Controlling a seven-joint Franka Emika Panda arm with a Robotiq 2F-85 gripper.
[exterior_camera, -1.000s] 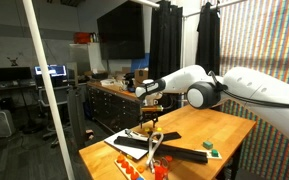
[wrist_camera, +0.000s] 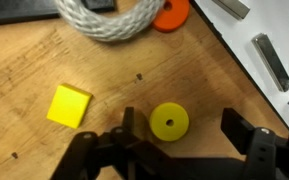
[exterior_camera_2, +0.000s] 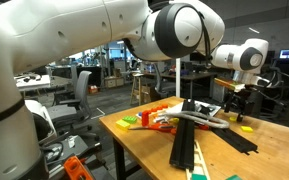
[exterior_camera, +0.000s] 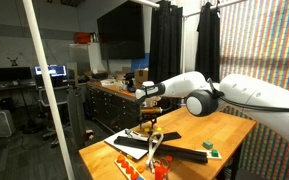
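Seen from the wrist, my gripper is open, its two dark fingers apart at the bottom of the view. In line with the gap between them is a round yellow piece with a hole (wrist_camera: 169,121), on the wooden table (wrist_camera: 104,60). Left of it lies a yellow square block (wrist_camera: 69,105). An orange ring (wrist_camera: 171,14) and a pale rope loop (wrist_camera: 109,20) are at the top. In exterior view 2 the gripper (exterior_camera_2: 231,102) points down above the far part of the table. Whether the fingers touch the yellow piece cannot be told.
A white board with metal bars (wrist_camera: 249,35) borders the right side of the wrist view. Long black bars (exterior_camera_2: 184,138) lie across the table in exterior view 2. Red pieces (exterior_camera: 160,172) sit near the front edge. The table's right part (exterior_camera: 219,125) is mostly clear.
Over the last second the arm appears slightly shifted at the wrist, with the gripper staying low over the table. Objects on the table look unmoved.
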